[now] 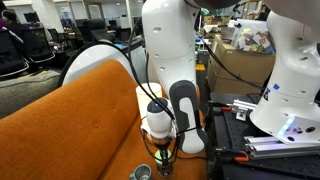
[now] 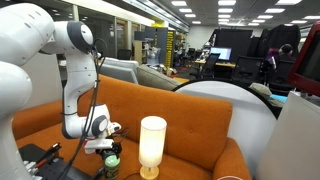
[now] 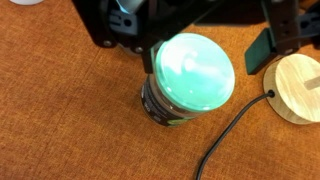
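A jar with a pale green lid (image 3: 195, 72) stands on the orange-brown couch seat, its dark-labelled side showing in the wrist view. My gripper is part open, with its fingers around the lid. A gap shows between the lid and the right-hand finger (image 3: 272, 42), while the left-hand finger lies close to the lid's edge; contact there cannot be told. From outside, the gripper (image 1: 161, 146) points down at the jar (image 1: 164, 158), and the green jar (image 2: 111, 161) shows below it in the other exterior view.
A grey cup (image 1: 142, 173) stands close beside the jar. The white lamp (image 2: 152, 142) rises nearby, on a round wooden base (image 3: 298, 88) with a black cable (image 3: 225, 135). Behind is the orange couch backrest (image 2: 200, 125). Seat fabric in front of the lamp is clear.
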